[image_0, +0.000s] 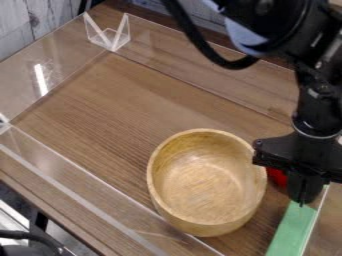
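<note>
My gripper (301, 190) is low at the right, just beside a wooden bowl (187, 180). Its black fingertips point down over the top of a green strip (291, 236). A red object (277, 176) is partly hidden behind the gripper, and I cannot tell whether the fingers touch it. The fingers look close together, with nothing clearly visible between them.
The brown wooden table (127, 110) is clear left of and behind the bowl. A clear plastic corner piece sits at the top left. A rail runs along the left edge.
</note>
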